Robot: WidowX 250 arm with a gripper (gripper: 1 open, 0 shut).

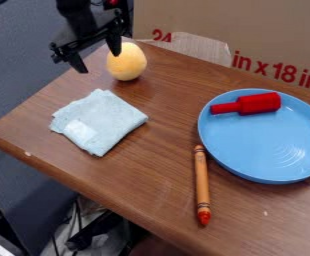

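My black gripper (98,58) is at the upper left, open, its two fingers apart above the far left part of the table, just left of and above a pale yellow ball-like object (127,64). A folded light blue cloth (99,122) lies on the left of the wooden table. A red rolling-pin-like object (257,103) lies on a blue plate (265,150) at the right. An orange crayon (202,185) lies lengthwise left of the plate.
A cardboard box (238,30) stands along the back, with a translucent piece at its foot. The table's middle, between cloth and plate, is clear. Its left edge (31,113) drops to a grey area with cables below.
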